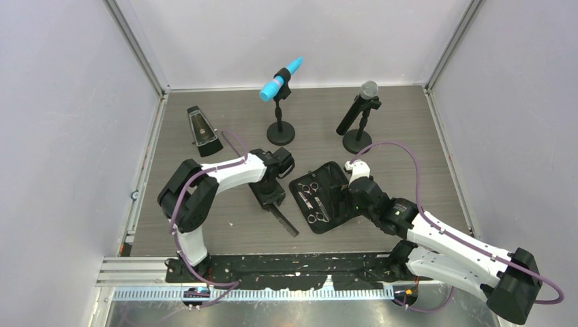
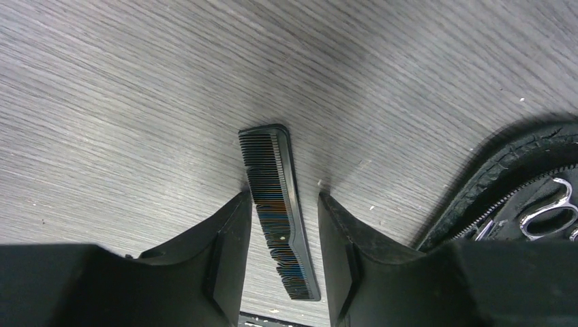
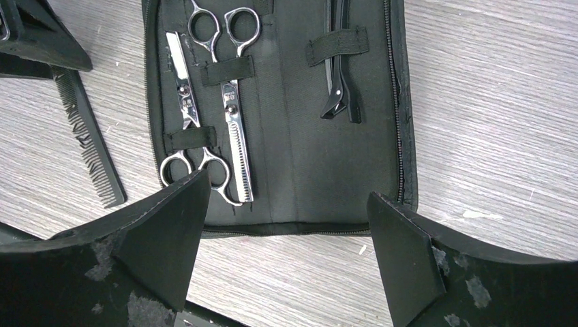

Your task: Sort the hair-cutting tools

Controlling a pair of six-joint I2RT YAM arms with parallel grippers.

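A black comb (image 2: pixel 276 211) lies between the fingertips of my left gripper. The left finger is close against its teeth, while a strip of table shows between its spine and the right finger. In the top view the comb (image 1: pixel 282 221) sticks out from under the left gripper, left of the open black case (image 1: pixel 344 220). Strapped in the case are scissors (image 3: pixel 188 109), thinning scissors (image 3: pixel 236 143) and a dark clip-like tool (image 3: pixel 339 75). My right gripper hovers over the case's near edge, open and empty.
Behind the work area stand a blue microphone on a stand (image 1: pixel 280 133) and a grey-headed microphone on a stand (image 1: pixel 357 140). A metronome (image 1: pixel 204 131) sits at the back left. Bare table lies in front of the comb.
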